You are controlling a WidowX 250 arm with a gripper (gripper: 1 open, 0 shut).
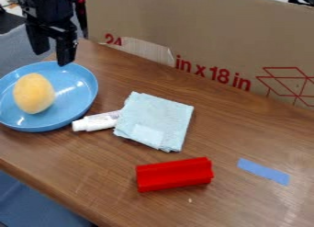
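My black gripper [51, 49] hangs open at the upper left, above the back part of a blue plate [76, 102], nothing seen between its fingers. A yellow oval object [35, 93] rests on the plate. Beside the plate lie a white tube [95, 122] and a folded pale blue cloth [157, 120]. A red block [174, 174] lies near the front middle of the wooden table [123, 194].
A large cardboard box [221, 38] stands along the back. A strip of blue tape [263, 172] is on the table at the right. The table's right part is mostly clear.
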